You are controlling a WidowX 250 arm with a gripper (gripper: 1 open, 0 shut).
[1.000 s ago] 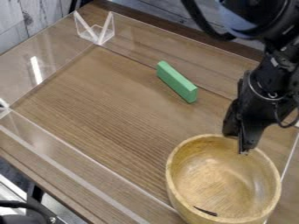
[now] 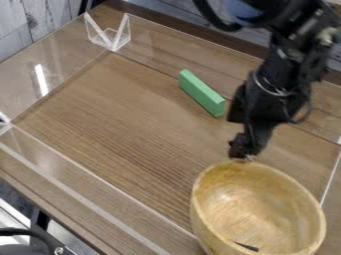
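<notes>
My black gripper (image 2: 242, 129) hangs over the right side of the wooden table, blurred, its fingers pointing down. It is just right of a green block (image 2: 201, 91), which lies on the table, and above the far rim of a large tan bowl (image 2: 210, 199). The bowl sits at the front right with a small dark item (image 2: 245, 246) at its bottom. The blur hides the exact spacing of the fingertips; nothing clearly shows held between them.
A clear plastic holder (image 2: 107, 32) stands at the back left. The left and middle of the table are mostly bare. Black cables lie beyond the front-left edge.
My gripper has moved left and back, away from over the bowl and closer to the green block. The block looks unmoved; the bowl shifted very slightly.
</notes>
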